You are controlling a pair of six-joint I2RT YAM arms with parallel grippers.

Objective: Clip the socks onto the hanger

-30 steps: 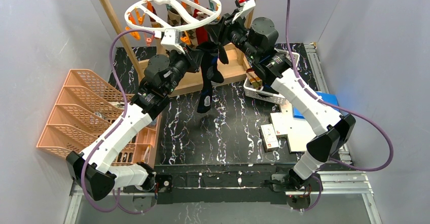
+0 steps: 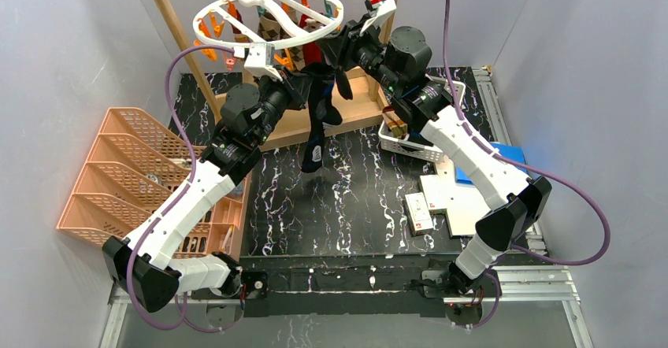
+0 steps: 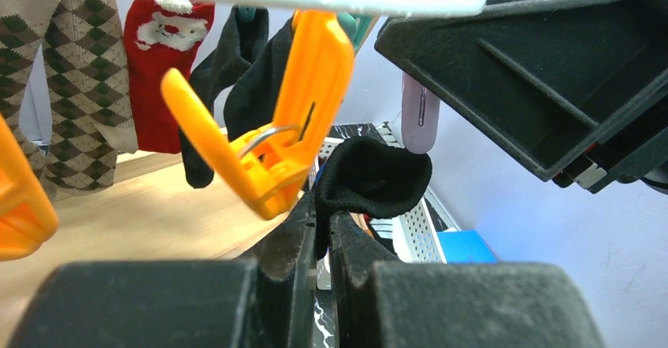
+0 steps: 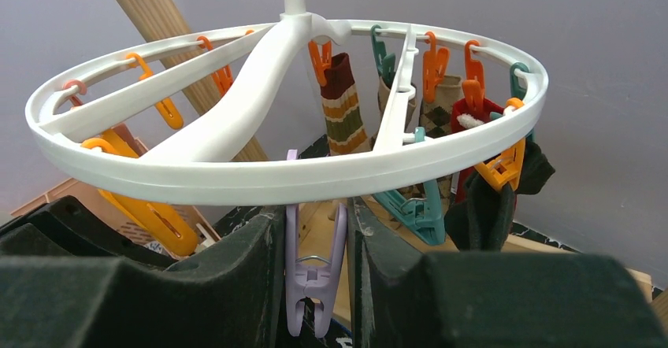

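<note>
A black sock (image 2: 317, 120) hangs below the white round hanger (image 2: 206, 39), and its cuff (image 3: 382, 176) bulges open above the fingers of my left gripper, shut on it. My right gripper is shut on a lilac clip (image 4: 317, 285) that hangs from the hanger's near rim. In the left wrist view the clip's lower end (image 3: 419, 116) reaches the cuff's upper edge at the right; whether it goes inside cannot be made out. Orange clips (image 3: 303, 112) stand close to the left. Behind them hang a red sock (image 3: 169, 64) and patterned socks (image 3: 88, 80).
A white basket (image 2: 425, 149) with more socks stands at the right, near white boxes (image 2: 418, 214) and a blue item (image 2: 504, 157). An orange rack (image 2: 126, 175) fills the left side. The marbled middle of the table is clear.
My left gripper has shifted slightly up and left, and the black sock's hanging end has swayed. The hanger stayed almost still. The right arm appears still.
</note>
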